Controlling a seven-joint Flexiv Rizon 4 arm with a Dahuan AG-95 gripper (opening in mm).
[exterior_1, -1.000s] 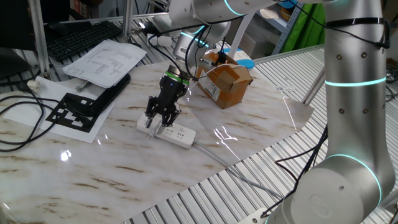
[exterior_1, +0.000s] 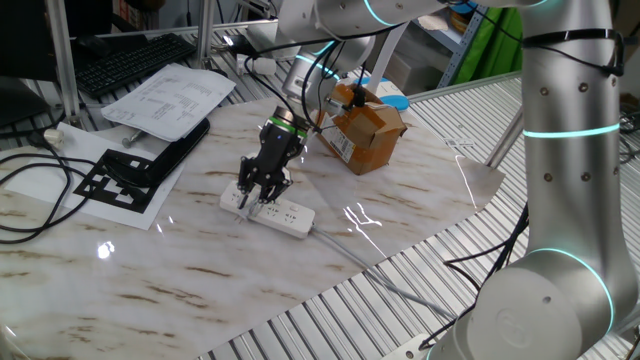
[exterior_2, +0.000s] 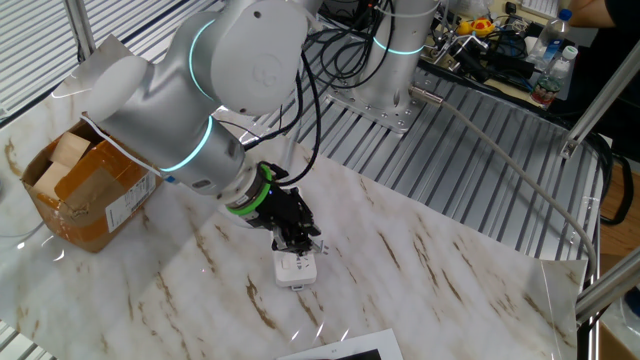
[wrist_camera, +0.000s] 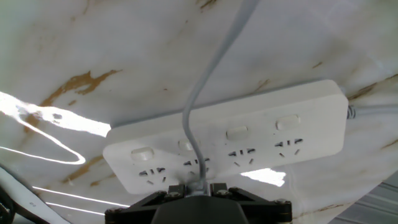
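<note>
A white power strip (wrist_camera: 249, 137) with several sockets and rocker switches lies on the marble-patterned table, also visible in exterior view 1 beneath my gripper (exterior_1: 255, 207). In the wrist view, a thin grey cable (wrist_camera: 205, 78) curves down across the strip to a small plug end (wrist_camera: 198, 185) between the fingertips. My gripper appears shut on that plug, over the strip's near edge, close to a socket in its left half. The plug's pins are hidden, so whether they sit in the socket cannot be told. Exterior view 2 shows the strip (exterior_2: 296, 270) partly covered by the gripper.
An open cardboard box (exterior_1: 365, 135) stands behind the gripper. Papers (exterior_1: 165, 100), a black-and-white marker sheet (exterior_1: 120, 180) and loose black cables lie at the left. The strip's own grey cord (exterior_1: 360, 260) runs toward the robot base. The table's front left is clear.
The gripper has shifted very slightly over the strip during the last second. The strip, box and papers stay where they were.
</note>
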